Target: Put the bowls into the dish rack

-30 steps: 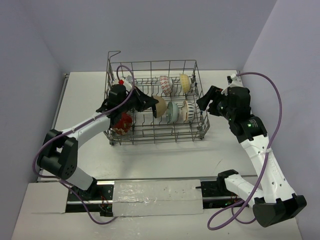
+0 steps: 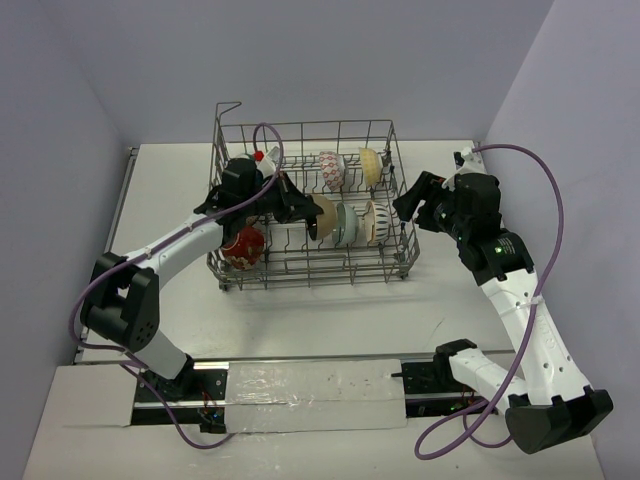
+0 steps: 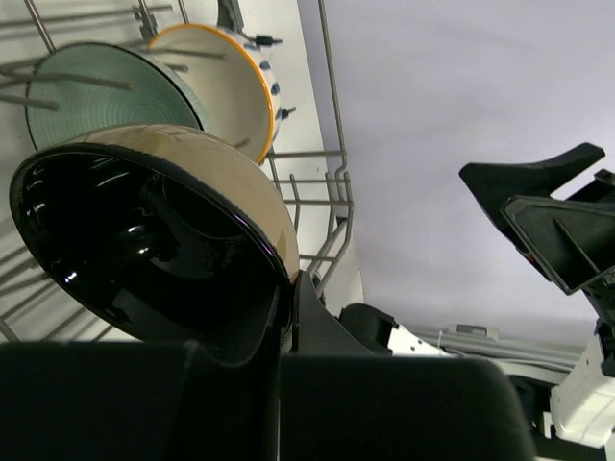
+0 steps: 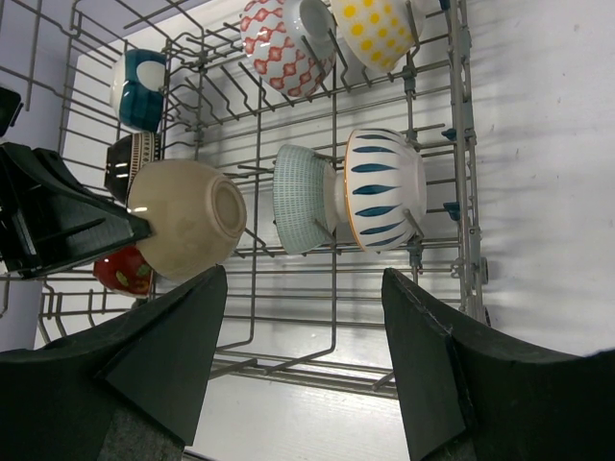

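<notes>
My left gripper (image 2: 313, 212) is shut on the rim of a tan bowl with a black inside (image 2: 325, 216), which is held tilted just above the wire dish rack (image 2: 330, 282). Just right of it, a green bowl (image 4: 302, 199) and a white bowl with blue strokes (image 4: 383, 189) stand on edge in the same row. Behind them, a red-patterned bowl (image 2: 332, 170) and a yellow dotted bowl (image 2: 371, 167) rest in the back row. Over the rack's right edge, my right gripper is open, nothing between its fingers.
A red bowl (image 2: 245, 246) lies at the rack's left, partly under the left arm. In the right wrist view, a blue-and-white cup (image 4: 139, 89) and a dark bowl (image 4: 131, 164) sit farther left. The counter (image 2: 300, 325) in front of the rack is clear.
My left gripper and the tan bowl have shifted very slightly right and toward the front. The cable on that arm has swung right. The right arm looks still.
</notes>
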